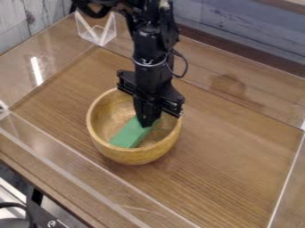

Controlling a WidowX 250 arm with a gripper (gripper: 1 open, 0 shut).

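A yellow bowl (136,151) stands on the wooden table, left of centre, with a green oblong object (128,135) lying inside it. The black robot gripper (148,119) reaches down from the top into the bowl, its tips over the upper end of the green object, partly hiding it. The gripper looks closed; whether anything is between its fingers is hidden.
A clear plastic container (95,25) sits at the back left, and another clear item is at the left edge. The right side of the wooden table (238,160) is bare. Cables show at the bottom left corner.
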